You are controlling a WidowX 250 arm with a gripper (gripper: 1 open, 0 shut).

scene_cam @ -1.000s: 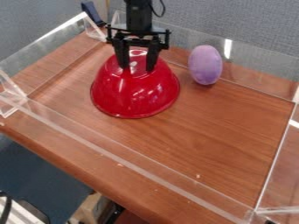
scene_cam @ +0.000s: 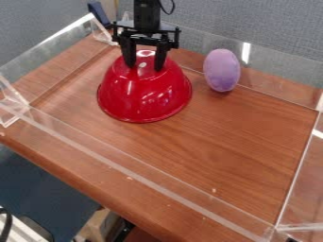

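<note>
A glossy red dome (scene_cam: 144, 95), resembling an upturned bowl, sits toward the back left of the wooden surface. My black gripper (scene_cam: 145, 59) is directly over its top, with fingers reaching down around the pale top part. Whether they are touching it or closed on it is unclear. A purple egg-shaped object (scene_cam: 222, 70) stands to the right of the dome near the back.
Clear plastic walls edge the wooden table (scene_cam: 202, 161). The front and right of the surface are empty. A cardboard piece (scene_cam: 96, 225) and a dark cable lie below at the lower left.
</note>
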